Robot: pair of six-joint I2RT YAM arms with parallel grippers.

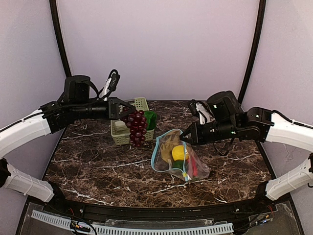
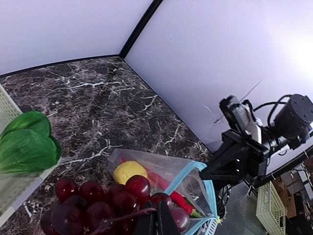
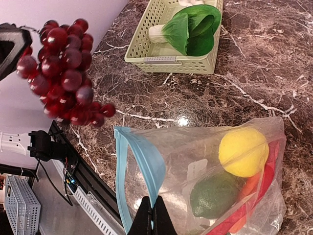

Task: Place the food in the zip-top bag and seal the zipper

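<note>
Dark red grapes [image 1: 137, 128] hang by their stem from my left gripper [image 1: 128, 108], which is shut on them in the air in front of the basket. In the left wrist view the grapes [image 2: 100, 208] fill the space around the fingertips. The clear zip top bag [image 3: 171, 171], with a blue zipper edge, lies with its mouth parted. Inside it are a yellow fruit [image 3: 243, 152], a dark green item [image 3: 215, 195] and red and orange long pieces. My right gripper is shut on the bag's blue edge and holds it up.
Behind, a pale green basket [image 1: 128, 139] holds a green leafy vegetable [image 3: 195, 30] and a white item [image 3: 193, 2]. Bare marble table [image 1: 107, 171] lies left of and in front of the bag.
</note>
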